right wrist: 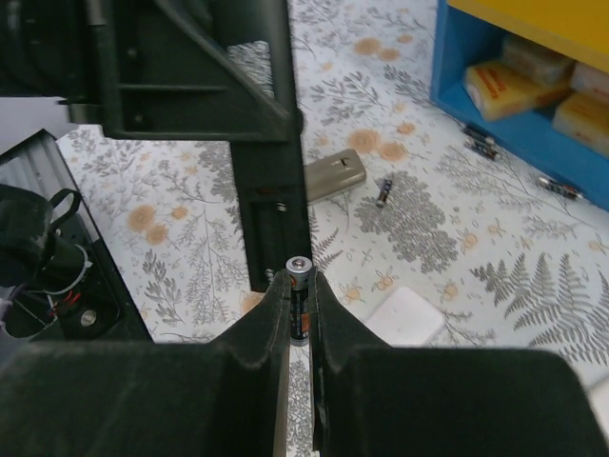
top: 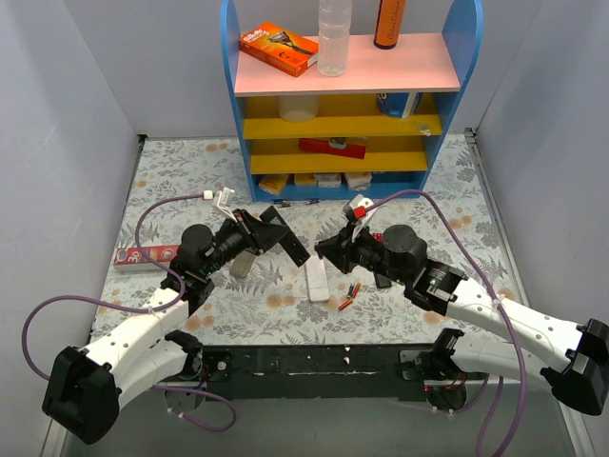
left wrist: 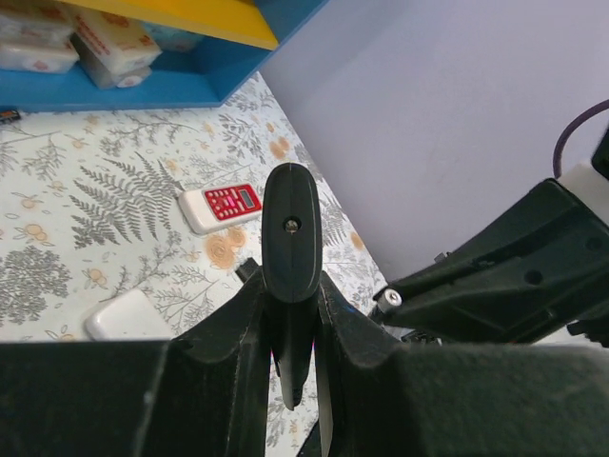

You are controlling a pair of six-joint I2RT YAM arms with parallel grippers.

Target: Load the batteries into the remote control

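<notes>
A black remote (top: 285,236) is clamped in my left gripper (top: 259,230), held above the table and slanting toward the right. In the left wrist view the remote (left wrist: 291,233) shows end-on between the fingers. My right gripper (top: 321,253) is shut on a small battery (right wrist: 299,314), its metal end up. Seen from the right wrist, the remote (right wrist: 273,224) hangs just beyond the battery; whether they touch cannot be told. More batteries (top: 349,296) lie loose on the table below the right gripper.
A white flat case (top: 317,279) lies between the arms. A greyish remote (right wrist: 335,175) rests near the left arm, and a white remote with a red keypad (left wrist: 225,206) lies at the right. Behind stands the blue-sided shelf (top: 343,103), with loose batteries (right wrist: 481,141) before it.
</notes>
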